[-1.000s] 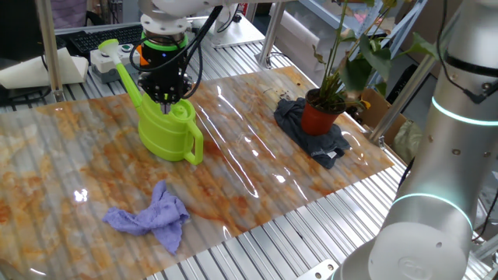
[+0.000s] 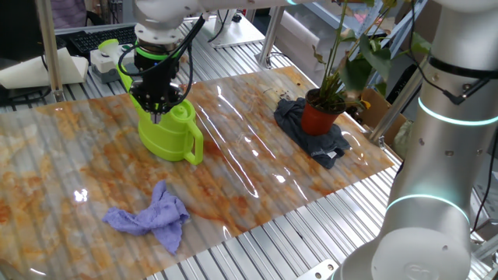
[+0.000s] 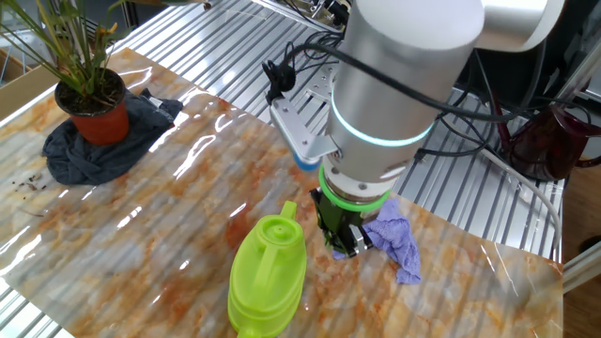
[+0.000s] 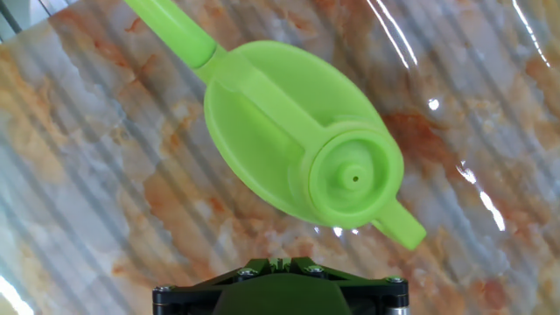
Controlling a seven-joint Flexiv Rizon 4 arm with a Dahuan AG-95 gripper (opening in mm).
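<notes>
A lime-green watering can stands upright on the marble-patterned sheet, its long spout rising toward the back left in exterior view 1. From above, the wrist view shows its round cap, top handle and oval body. My gripper is at the lower edge of that view, with its fingertips close together and nothing visible between them. It hangs above the sheet beside the can, apart from it in exterior view 2, where the can is left of the gripper.
A crumpled purple cloth lies near the front of the sheet. A potted plant in a terracotta pot stands on a dark cloth at the right. Bare sheet lies between can and plant.
In exterior view 1, my gripper has shifted slightly left and lower across the front of the can. The can, the cloths and the plant have stayed put.
</notes>
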